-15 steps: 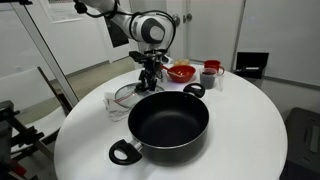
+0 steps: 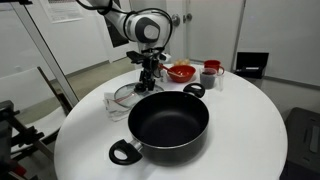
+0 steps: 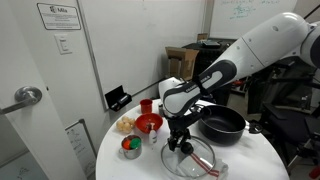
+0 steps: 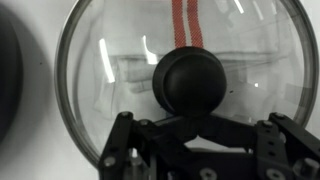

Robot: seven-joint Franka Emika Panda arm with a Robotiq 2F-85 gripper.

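Observation:
A clear glass lid [image 4: 120, 100] with a metal rim and a round black knob [image 4: 190, 80] fills most of the wrist view. Through the glass shows a white cloth [image 2: 116, 112] with red stripes. My gripper is shut right at the knob's near edge, its tips partly hidden by the knob. Nothing can be made out between the fingers, and whether they touch the knob's stem is unclear. In exterior view 2 the lid [image 3: 200, 161] lies over or just above the cloth, below my gripper [image 3: 184, 147].
A big black pot [image 2: 168, 128], open and empty, stands beside the lid. Behind are a red bowl [image 2: 181, 74], a red mug [image 2: 209, 80] and a metal container [image 3: 131, 146] with colourful contents. The white table's [image 2: 245, 130] right side is clear.
The lid, cloth and pot look nearly the same as about a second ago.

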